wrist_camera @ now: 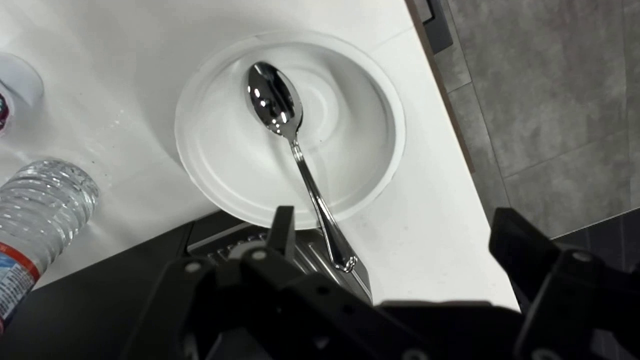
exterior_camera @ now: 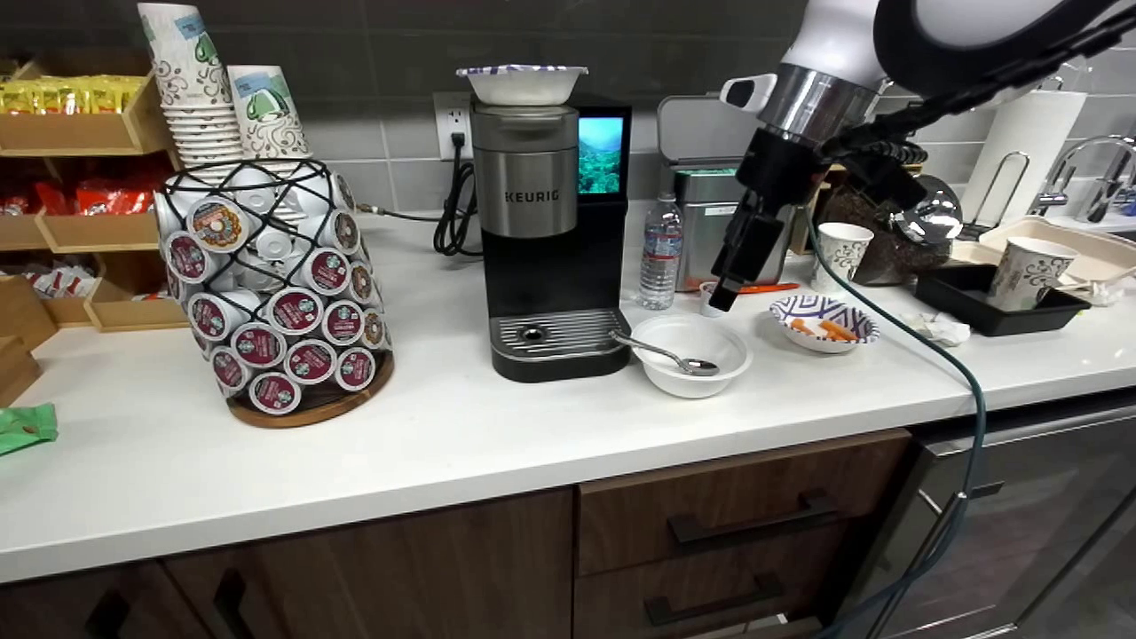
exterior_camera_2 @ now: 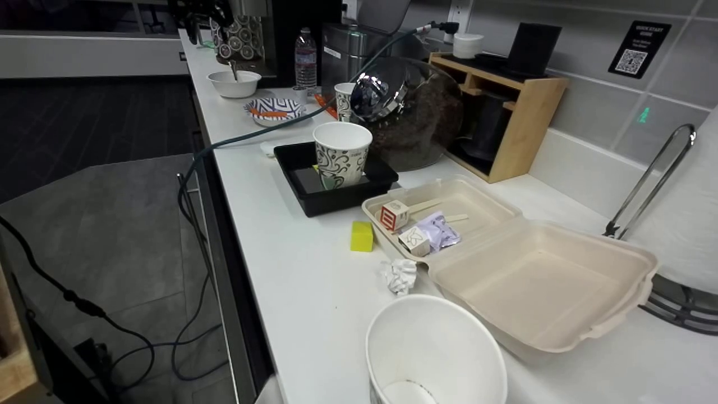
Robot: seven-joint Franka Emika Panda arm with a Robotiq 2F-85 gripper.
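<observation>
A white bowl (exterior_camera: 694, 358) stands on the counter just right of the coffee maker (exterior_camera: 554, 245). A metal spoon (wrist_camera: 310, 180) lies in it, its head inside and its handle crossing the rim to end above the drip tray. My gripper (exterior_camera: 729, 295) points down, above and a little behind the bowl in exterior view 1. From the wrist view the gripper is open, its two fingers wide apart with nothing between them. The spoon's handle lies below, nearer the left finger (wrist_camera: 283, 231).
A water bottle (exterior_camera: 661, 252) stands behind the bowl, close to the coffee maker. To the right is a patterned bowl (exterior_camera: 809, 335) with orange pieces. A hose (exterior_camera: 926, 346) crosses the counter's front edge. Bare counter (exterior_camera: 458, 415) lies in front of the coffee maker.
</observation>
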